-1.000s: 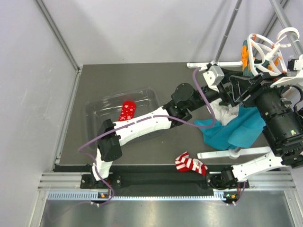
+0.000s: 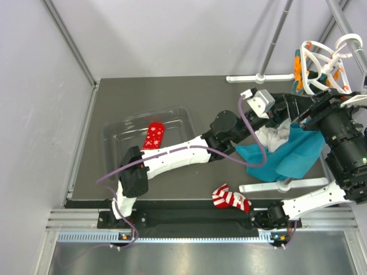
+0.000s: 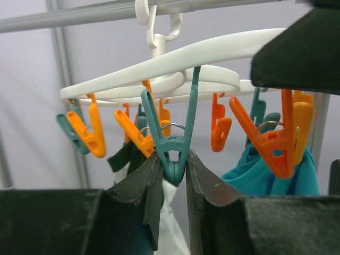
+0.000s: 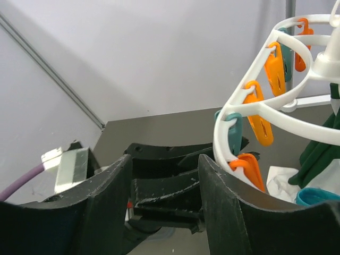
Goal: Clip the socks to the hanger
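Note:
The white hanger (image 2: pixel 321 63) with orange and teal clips hangs from the rail at the top right. In the left wrist view, a teal clip (image 3: pixel 169 143) stands between the fingertips of my left gripper, its lower end closely framed by them. My right gripper is at the hanger's near rim (image 4: pixel 226 133), fingers apart, with the left arm's black housing behind it. Teal cloth (image 2: pixel 287 157) and white cloth (image 2: pixel 274 137) hang under the hanger. A red-and-white striped sock (image 2: pixel 229 197) lies at the front edge.
A clear bin (image 2: pixel 114 137) holding a red sock with white flakes (image 2: pixel 153 137) sits on the left of the table. Metal rail stands (image 2: pixel 298 182) flank the hanger on the right. The back left of the table is clear.
Both arms have shifted slightly toward the hanger and rightward in the top view. The socks on the table and in the bin are unmoved.

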